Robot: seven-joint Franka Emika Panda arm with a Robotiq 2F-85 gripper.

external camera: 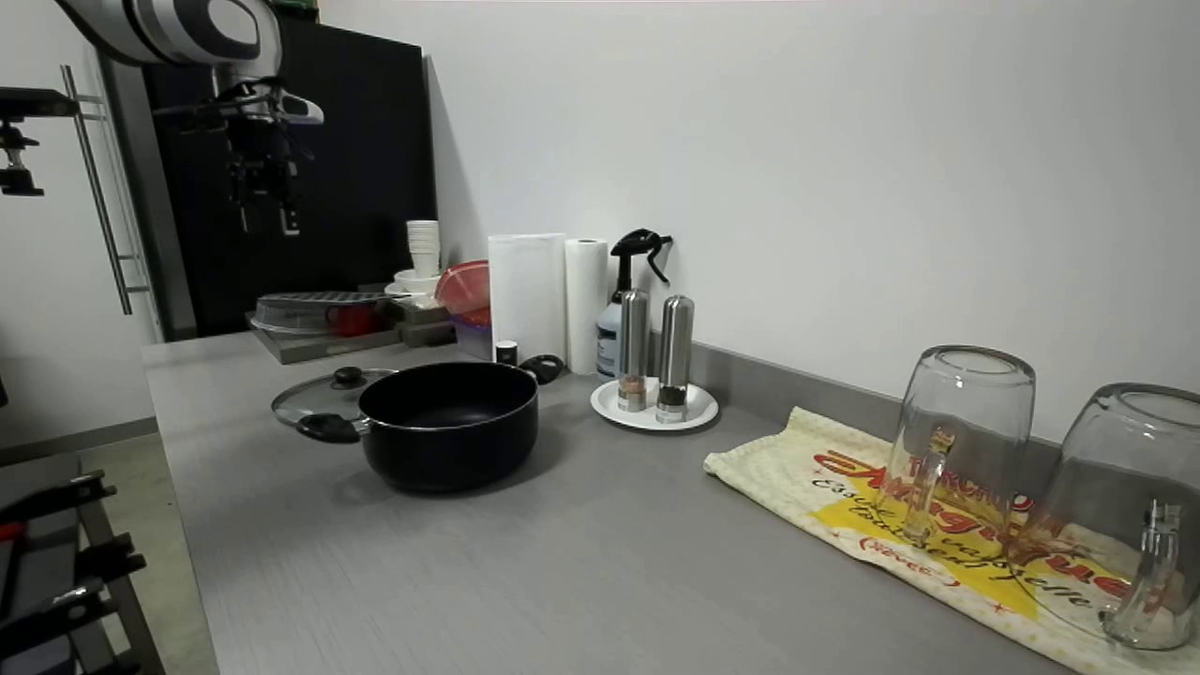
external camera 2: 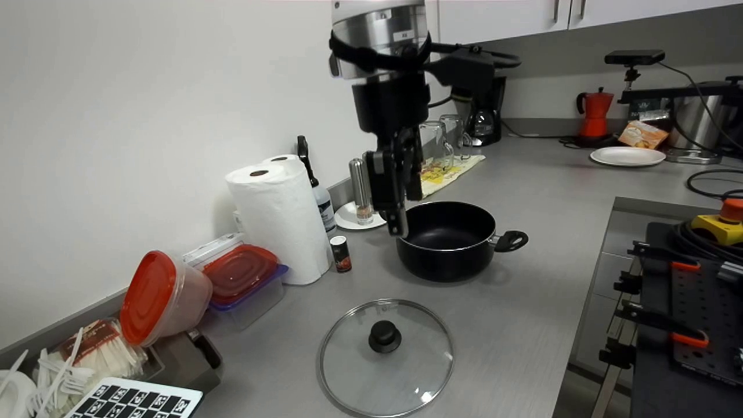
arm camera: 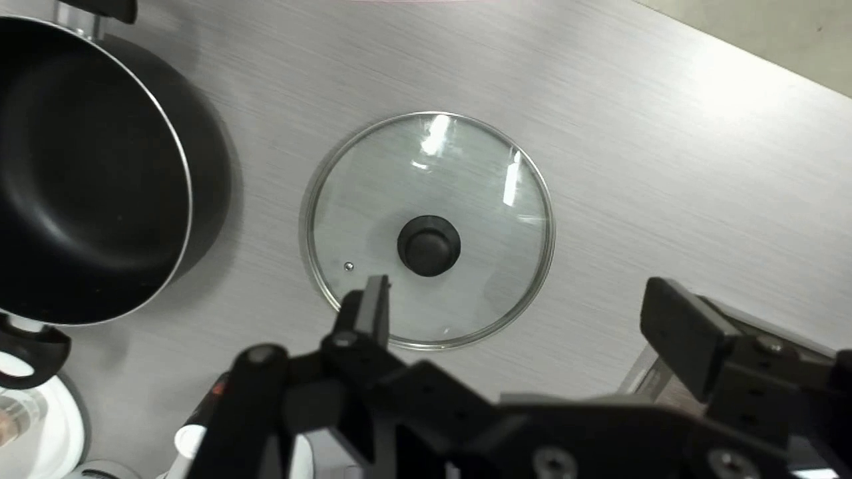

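A round glass lid [arm camera: 487, 275] with a black knob [arm camera: 428, 246] lies flat on the counter, knob up; the second exterior view shows the lid [external camera 2: 348, 362] in front of the pot. The black pot [external camera 2: 446, 261] stands uncovered and empty beside it, its rim cut off at the left of the wrist view. My gripper [external camera: 270, 221] hangs well above the counter, pointing down. In the wrist view its fingers [arm camera: 371, 311] are spread wide with nothing between them, and the lid appears just beyond the gap. The gripper is open.
Paper towel rolls [external camera 2: 278, 216], a small spice jar [external camera 2: 341, 253] and red-lidded containers [external camera 2: 244, 271] line the wall. Two metal mills [external camera: 675, 354] stand on a white plate [external camera: 697, 411]. Glass mugs [external camera: 956, 450] rest upside down on a cloth [external camera: 810, 461]. Bare counter surrounds the lid.
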